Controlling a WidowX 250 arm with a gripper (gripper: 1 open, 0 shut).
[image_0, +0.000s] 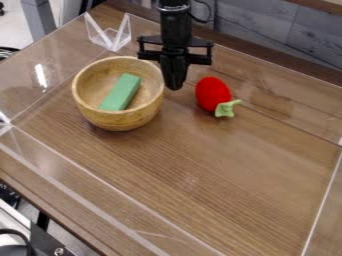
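Observation:
A wooden bowl (140, 118) sits at the left of the table with a green block (119, 92) lying inside it. Just right of the bowl is a red object with a green top (213, 94), like a strawberry or pepper. The black gripper (174, 72) hangs over the back of the table, at the bowl's back right and left of the red object. Its fingers are small and dark, and whether anything is between them is hard to tell.
A small clear wire or plastic item (110, 34) stands at the back left. A grey wall runs along the back right. The front and right of the wooden table (227, 190) are clear.

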